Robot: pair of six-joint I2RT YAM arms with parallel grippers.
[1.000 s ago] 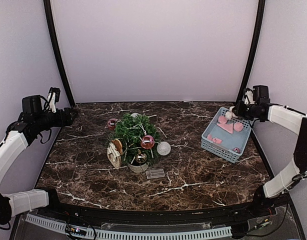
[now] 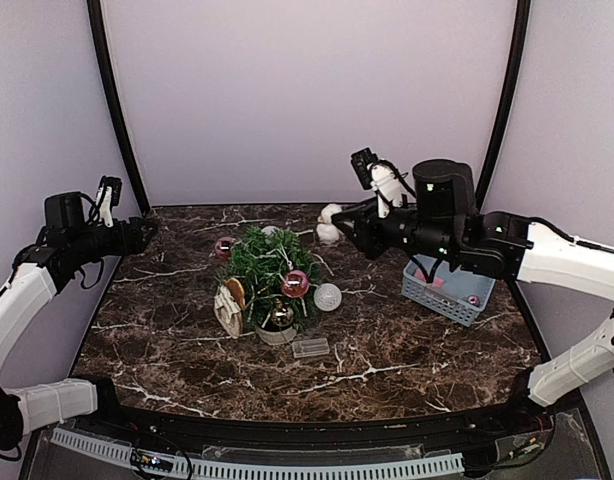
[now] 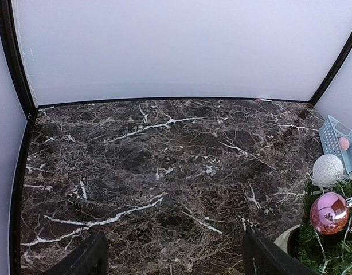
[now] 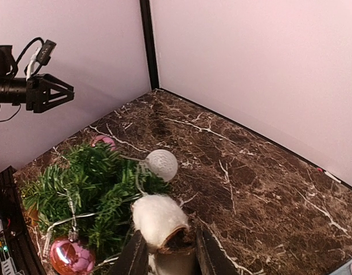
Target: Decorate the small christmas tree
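The small Christmas tree (image 2: pixel 262 265) stands at mid-table, hung with pink (image 2: pixel 294 285), white (image 2: pixel 327 298) and gold (image 2: pixel 280 315) baubles. My right gripper (image 2: pixel 349 225) is shut on a fluffy white ornament (image 4: pixel 160 220) with a brown part, held above the table to the tree's upper right. In the right wrist view that ornament hangs in front of the tree. My left gripper (image 2: pixel 142 232) hangs open and empty over the left side of the table, pointing toward the tree.
A blue basket (image 2: pixel 437 303) with pink pieces is at the right, partly hidden by the right arm. A small clear plastic piece (image 2: pixel 310 348) lies in front of the tree. The table is clear at left and back.
My right gripper has lifted the white ornament out of the basket and carried it left toward the tree. The left arm has stayed in place.
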